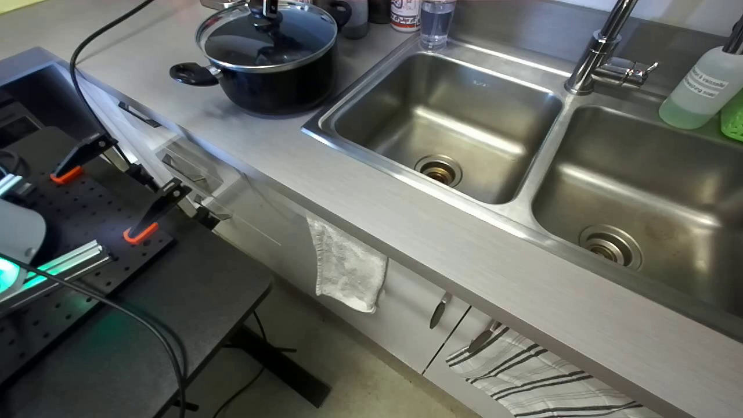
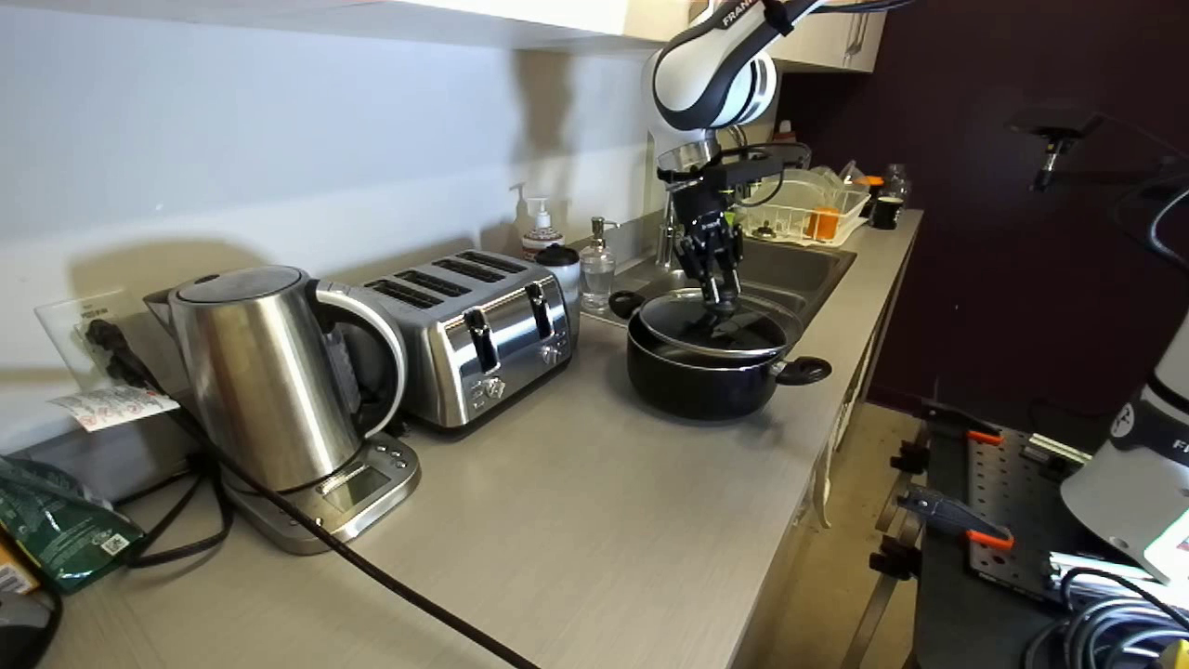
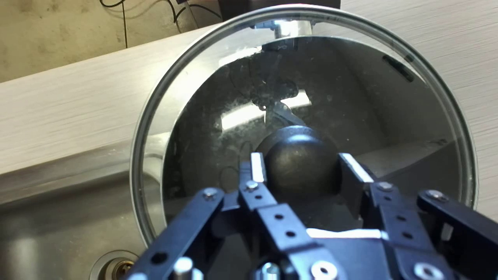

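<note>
A black pot point(image 2: 699, 388) stands on the counter beside the sink, its glass lid point(image 2: 752, 330) over its mouth. In exterior view 2 the lid looks slightly tilted, with part of the pot's rim showing below its near edge; whether it touches all round I cannot tell. My gripper is shut on the lid's round black knob point(image 3: 301, 156), one finger at either side. From above, the lid's clear outer ring point(image 3: 161, 88) surrounds a dark centre. Only the gripper's tip point(image 1: 263, 8) enters exterior view 1, at the top edge.
Left of the pot are a toaster point(image 2: 490, 334) and a kettle point(image 2: 262, 379). Soap bottles point(image 2: 598, 268) stand behind it. The double sink point(image 1: 446, 132) adjoins the pot, both basins empty. Open counter point(image 2: 557, 502) lies in front of the pot; a black cable point(image 2: 379, 574) crosses it.
</note>
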